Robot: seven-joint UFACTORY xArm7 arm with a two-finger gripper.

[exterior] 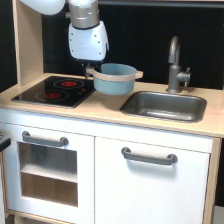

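Note:
A blue-grey pot (115, 82) with small light handles hangs slightly tilted between the stove and the sink, apparently just above the counter. At its left side is my dark gripper (91, 71), below the white arm (88, 42). The gripper seems shut on the pot's left handle or rim, though its fingers are small and hard to make out against the dark wall.
The black stove top (52, 91) with two reddish rings is bare at left. To the right lie the empty sink (165, 105) and its tall dark faucet (176, 68). Light wood counter (100, 107) runs along the front, above white cabinet doors.

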